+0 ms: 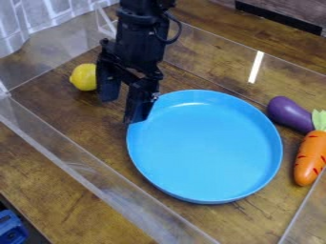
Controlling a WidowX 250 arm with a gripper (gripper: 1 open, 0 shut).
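The black gripper (125, 100) hangs low over the wooden table at the left edge of a blue plate (204, 143), its fingers spread open with nothing visible between them. A yellow lemon-like object (87, 76) lies just left of the gripper, partly beside the arm.
A purple eggplant (291, 113) and an orange carrot (310, 158) lie right of the plate. Clear plastic walls border the table. Bare wood (64, 172) shows at the lower left, and a blue object (10, 229) sits at the bottom left corner.
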